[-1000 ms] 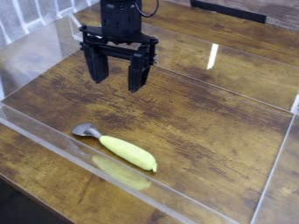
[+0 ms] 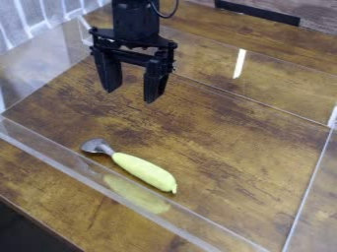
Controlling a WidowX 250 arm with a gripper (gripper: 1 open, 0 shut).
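My black gripper (image 2: 132,81) hangs over the back-left part of the wooden table, its two fingers pointing down and spread apart with nothing between them. Below it, toward the front left, a scoop with a metal head and a pale yellow handle (image 2: 142,171) lies on the table, apart from the gripper.
Clear plastic walls (image 2: 310,197) enclose the work area on the wooden surface (image 2: 224,157). The middle and right of the area are bare. A white railing or rack stands at the top left, outside the walls.
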